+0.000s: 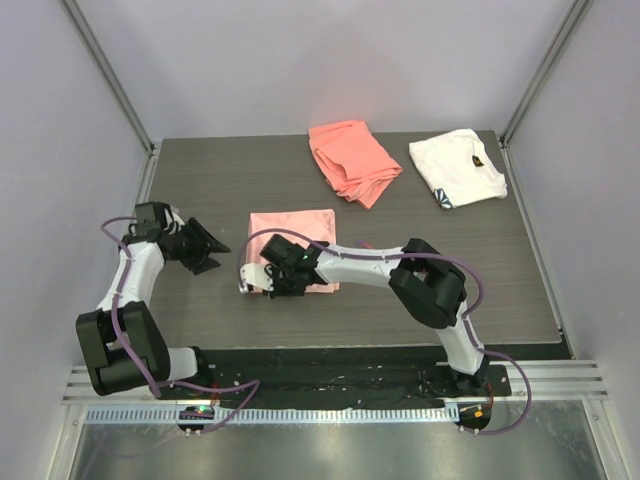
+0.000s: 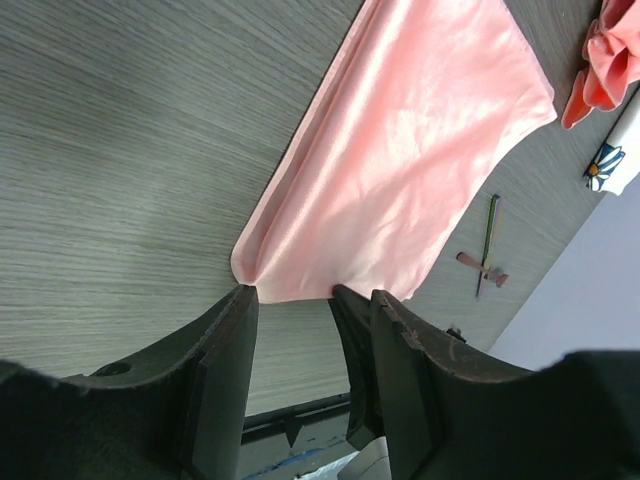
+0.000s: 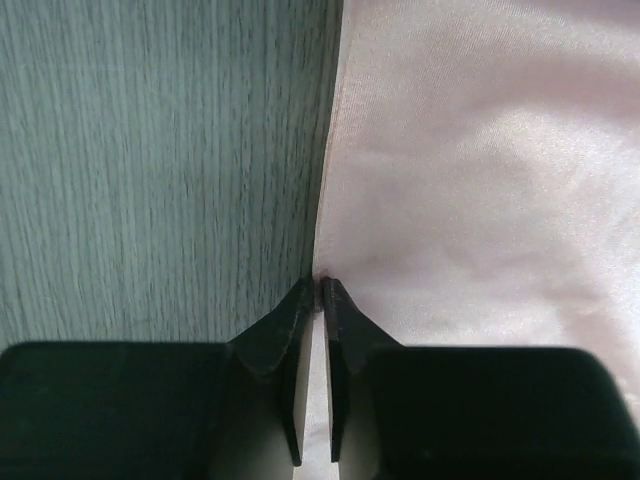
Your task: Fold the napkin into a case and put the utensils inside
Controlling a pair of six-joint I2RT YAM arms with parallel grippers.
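Observation:
The pink napkin (image 2: 400, 140) lies folded with a creased edge on the dark table (image 1: 200, 300), below my right arm in the top view. My right gripper is down on the napkin's edge, its fingertips close together at the cloth; whether it pinches fabric is unclear. My left gripper hangs open over the table left of the napkin, nothing visible between its fingers. Utensils (image 2: 490, 245) with slim handles lie beyond the napkin in the left wrist view, mostly hidden by my right arm from above.
A stack of salmon napkins (image 1: 352, 160) lies at the back centre and a white folded cloth (image 1: 455, 165) at the back right. The table's left part and right front are clear.

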